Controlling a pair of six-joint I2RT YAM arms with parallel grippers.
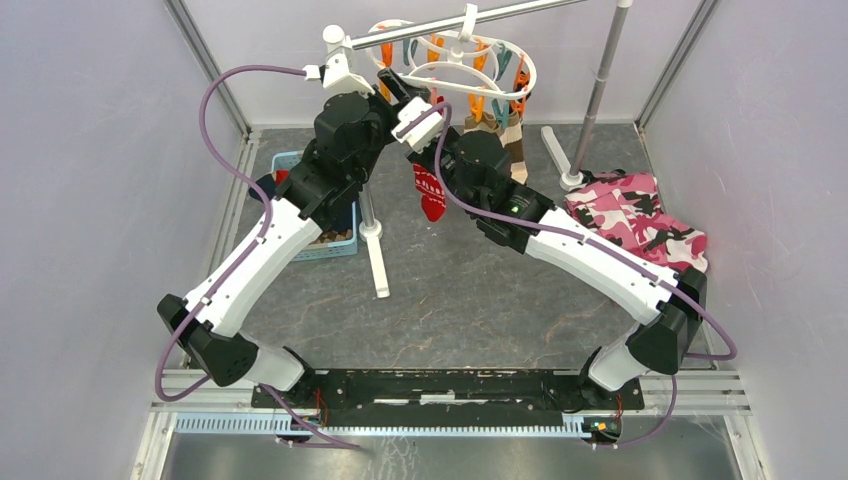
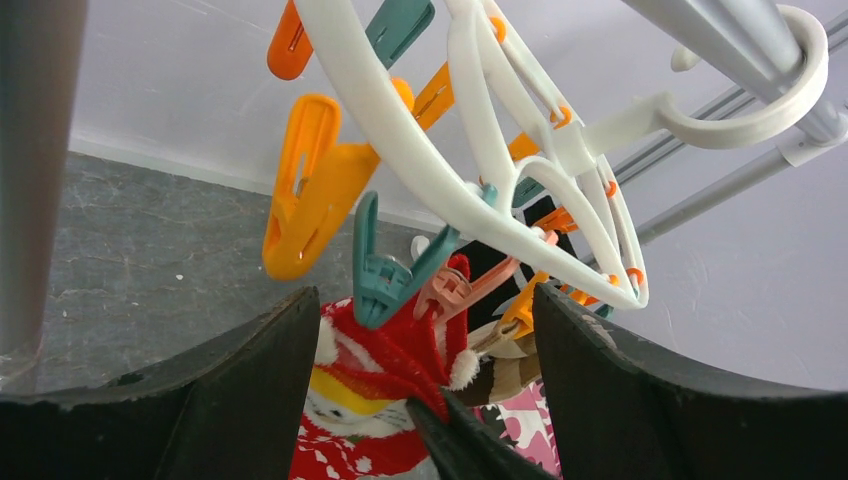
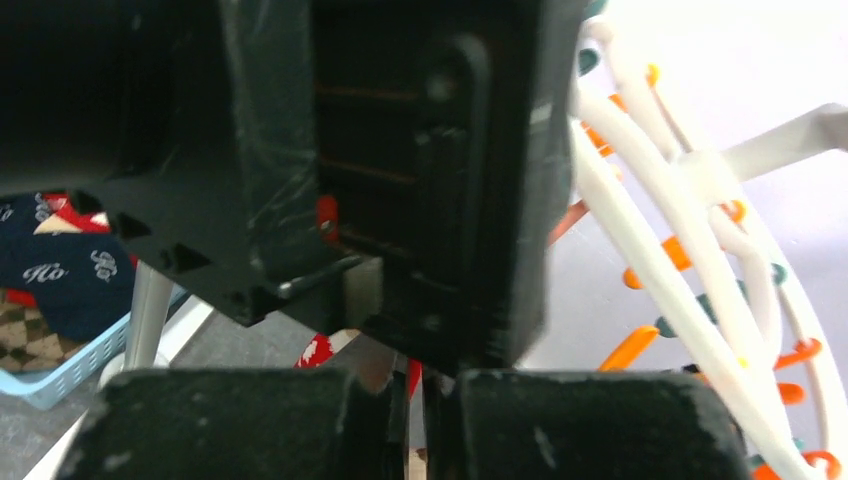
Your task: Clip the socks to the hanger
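In the left wrist view, a teal clip [image 2: 385, 285] on the white hanger [image 2: 410, 140] hangs between the spread fingers of my left gripper. Those fingers do not touch it. Just below the clip, the bunched edge of a red patterned sock [image 2: 365, 385] is pinched by my right gripper, which is shut. A strip of red sock [image 3: 414, 374] shows at its tips in the right wrist view. Whether the teal clip bites the cloth, I cannot tell. From above, the red sock [image 1: 431, 192] dangles below the right gripper. A salmon clip [image 2: 450, 292] sits beside the teal one.
An orange clip [image 2: 320, 195] hangs close left of the teal clip. Brown socks [image 1: 515, 150] hang at the ring's right side. A blue basket [image 1: 325, 252] with socks stands left, behind the stand's pole [image 1: 368, 215]. Pink camouflage cloth [image 1: 640, 215] lies right. The middle floor is clear.
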